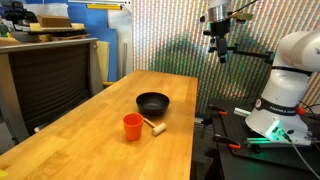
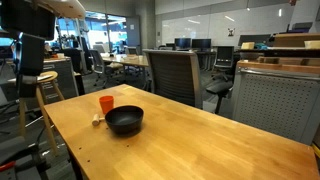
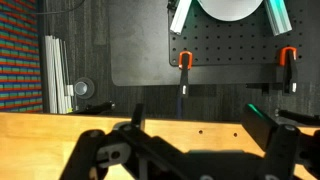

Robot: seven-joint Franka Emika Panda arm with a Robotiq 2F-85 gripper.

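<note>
On the wooden table stand an orange-red cup (image 1: pixel 133 127) and a round black bowl (image 1: pixel 153 105). A small wooden mallet (image 1: pixel 158 129) lies between them, toward the table's edge. The other exterior view shows the same cup (image 2: pixel 106 104), the bowl (image 2: pixel 125 120) and the mallet (image 2: pixel 98 119). High above the robot's base side, away from these objects, hangs my gripper (image 1: pixel 221 58). Its dark fingers stand wide apart at the bottom of the wrist view, with nothing held; none of the table objects appears there.
The wooden tabletop (image 2: pixel 200 145) is broadly clear beyond the bowl. In the wrist view, a perforated mounting plate (image 3: pixel 225 45) with orange-tipped black clamps (image 3: pixel 185 75) lies beside the table edge (image 3: pixel 60 130). Office chairs (image 2: pixel 175 75) stand along the table's far side.
</note>
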